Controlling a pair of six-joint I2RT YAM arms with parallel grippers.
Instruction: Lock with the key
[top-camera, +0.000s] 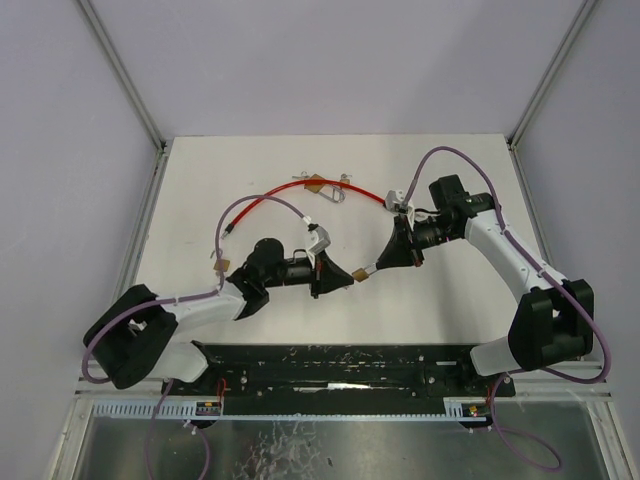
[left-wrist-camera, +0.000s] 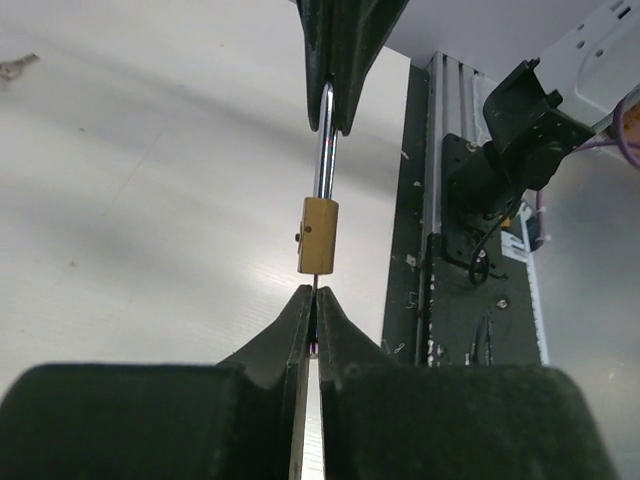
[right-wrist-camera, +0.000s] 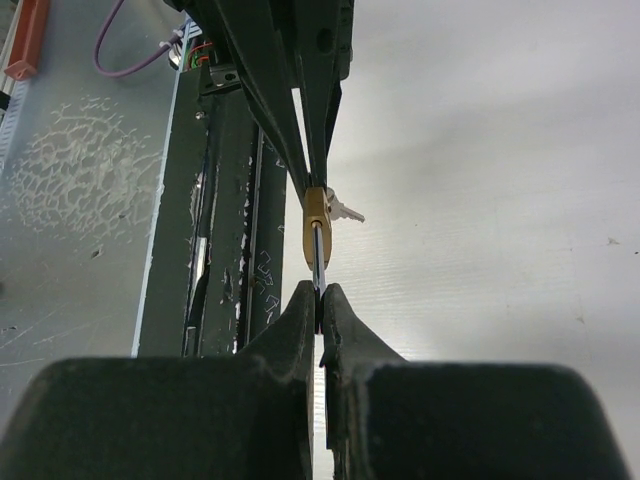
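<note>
A brass padlock (left-wrist-camera: 317, 235) with a long steel shackle hangs between my grippers, over the white board's front part. My right gripper (top-camera: 380, 265) is shut on the shackle, seen at the top of the left wrist view. My left gripper (top-camera: 346, 282) is shut just at the padlock's bottom; in the left wrist view only a thin line shows at its fingertips. A silver key (right-wrist-camera: 345, 211) juts out beside the brass body in the right wrist view; whether the left fingers grip it I cannot tell.
A long red cable (top-camera: 260, 197) arcs across the back of the board (top-camera: 200, 170), with another brass lock (top-camera: 313, 184) under it and a small brass piece (top-camera: 222, 265) at the left. The board's front right is clear.
</note>
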